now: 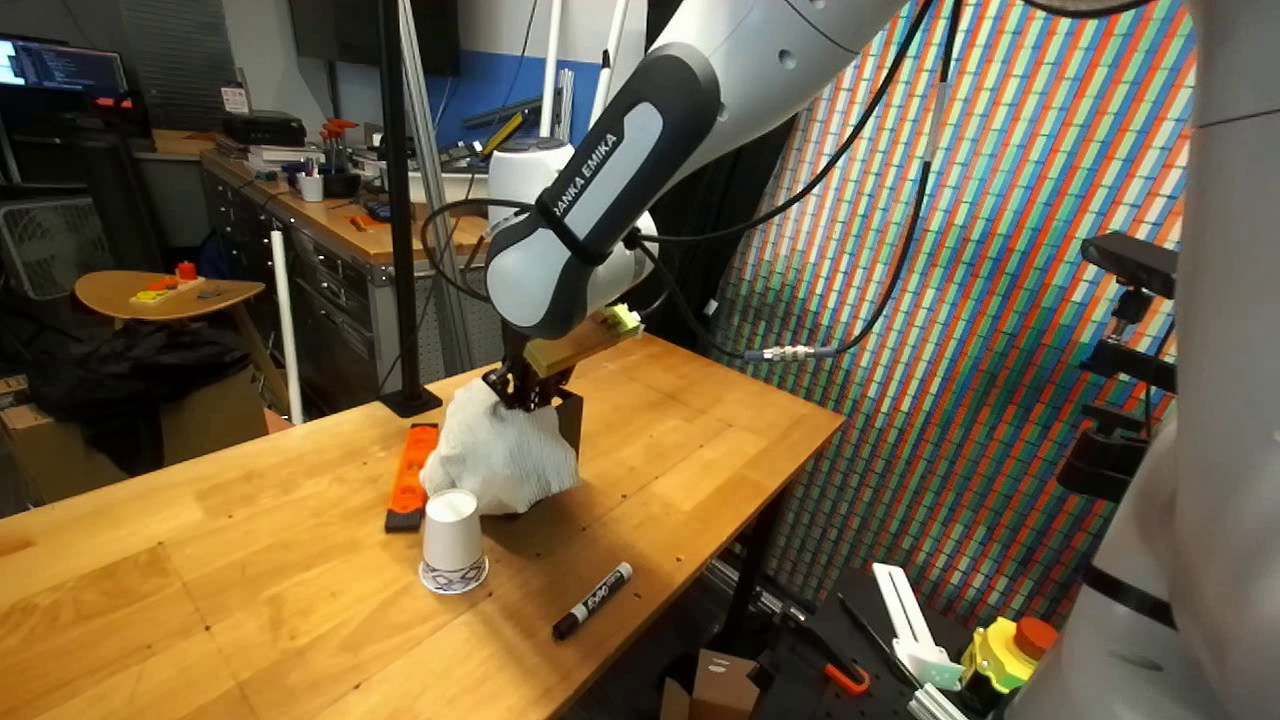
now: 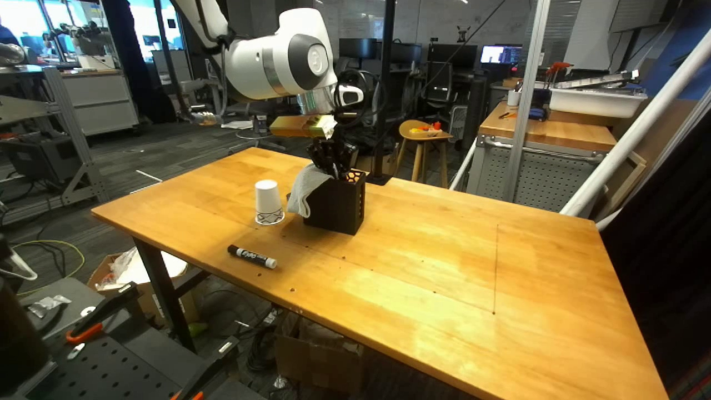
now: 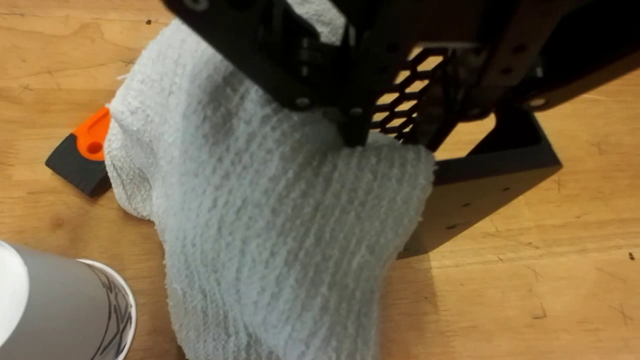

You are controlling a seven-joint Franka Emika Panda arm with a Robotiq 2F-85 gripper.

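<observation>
A white-grey towel (image 3: 270, 228) hangs over one side of a black box (image 3: 480, 192) with honeycomb-patterned walls. My gripper is down at the box's top, its fingers part open. One finger (image 3: 355, 129) presses against the towel near its upper fold; the other is over the box's opening. The towel's upper edge lies around the gap between the fingertips, but no firm hold shows. In exterior view 1, the gripper (image 1: 528, 386) is at the top of the towel (image 1: 501, 450). From the other side, the box (image 2: 336, 205) stands upright with the towel (image 2: 308, 188) over its left end.
An upside-down paper cup (image 1: 453, 540) stands close in front of the towel. Beside the towel lies an orange-and-black tool (image 1: 413, 474). A black marker (image 1: 593, 600) is near the table edge. Wide bare tabletop (image 2: 466, 266) extends beyond the box.
</observation>
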